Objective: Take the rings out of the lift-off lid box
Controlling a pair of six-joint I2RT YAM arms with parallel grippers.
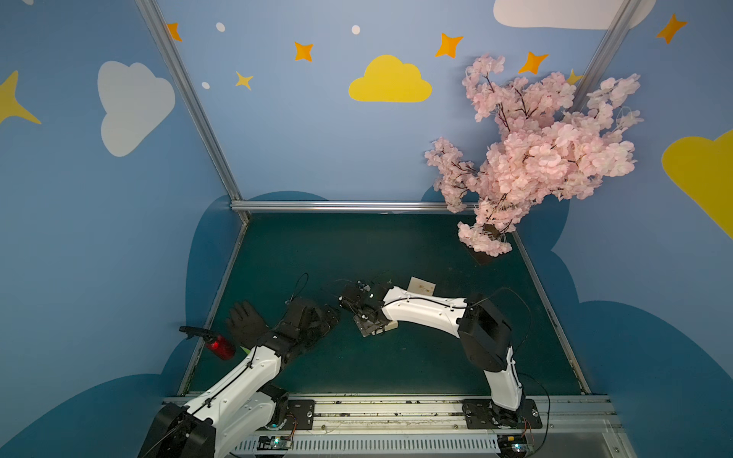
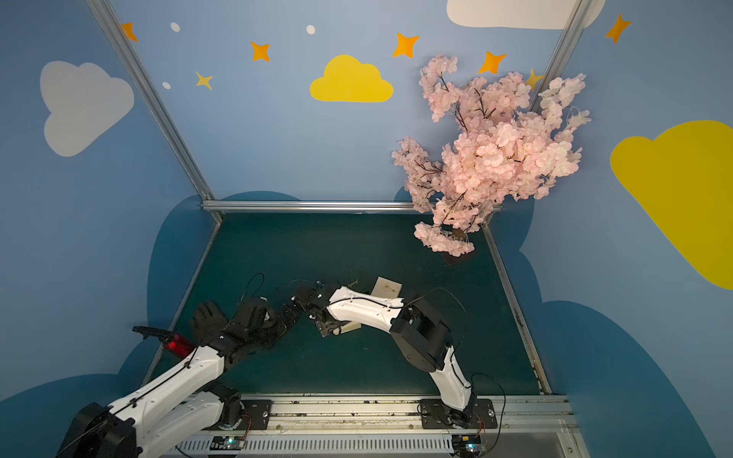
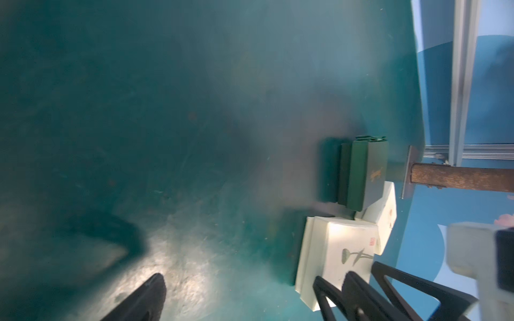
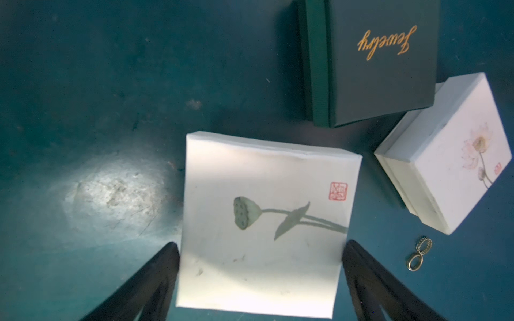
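In the right wrist view, a closed white box (image 4: 262,224) with a lotus-pod print lies between the spread fingers of my right gripper. The gripper is open, one fingertip near each side edge of the lid; contact cannot be told. Two small rings (image 4: 418,254) rest on the table to the box's right. A dark green "Jewelry" box (image 4: 382,58) and a second white box (image 4: 449,152) with a pink lotus sit beyond it, both closed. My left gripper stands open and empty to the left of the lotus-pod box.
A black glove (image 1: 246,324) and a red spray bottle (image 1: 220,347) lie at the table's left side. Pink blossom branches (image 1: 542,156) lean over the back right corner. The right front and the back of the table are otherwise clear.
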